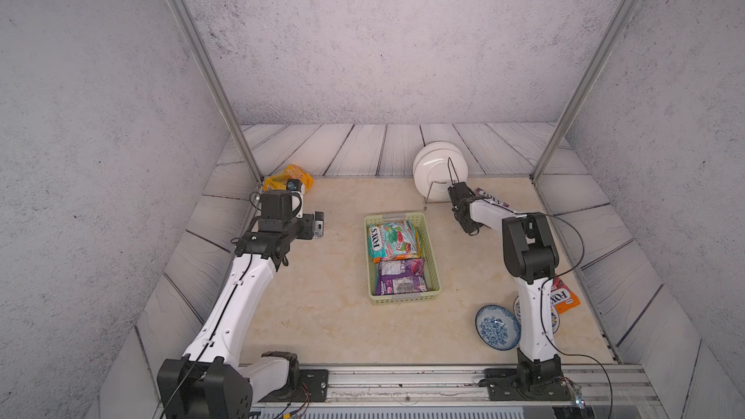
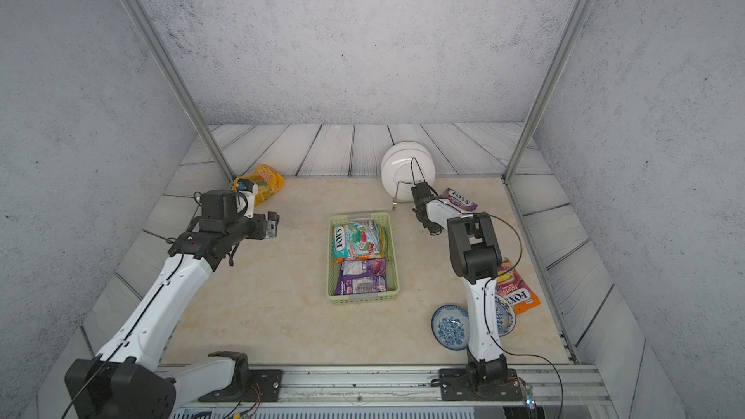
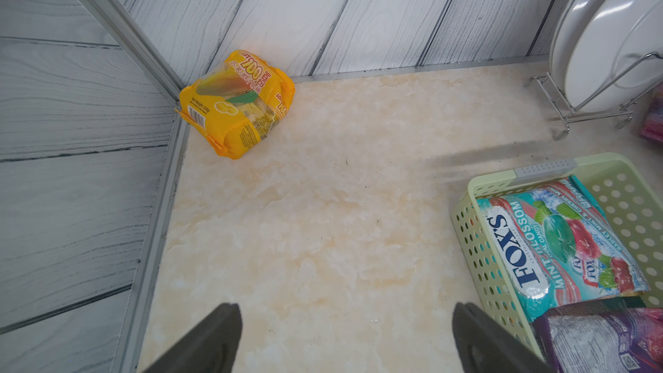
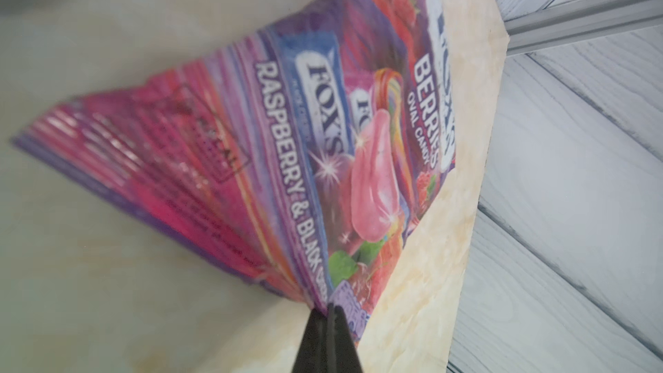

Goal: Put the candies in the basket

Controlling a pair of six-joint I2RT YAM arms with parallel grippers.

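Observation:
A purple-pink bag of berries candy (image 4: pixel 331 131) fills the right wrist view, tilted and creased toward one edge. My right gripper is shut on that edge, the folds gathering at its fingertips. In the top right view the bag (image 2: pixel 459 199) lies near the back right. The green basket (image 1: pixel 433 275) holds a mint blossom bag (image 1: pixel 394 240) and purple bags (image 1: pixel 402 275). A yellow candy bag (image 3: pixel 238 103) sits in the back left corner. My left gripper stands open and empty, with the yellow bag beyond it.
White plates (image 1: pixel 439 170) stand in a wire rack behind the basket. At the front right are a blue bowl (image 1: pixel 497 326), a second bowl (image 2: pixel 504 316) and an orange Fox's bag (image 2: pixel 518 288), partly behind the right arm. Left of the basket, the table (image 3: pixel 331 235) is clear.

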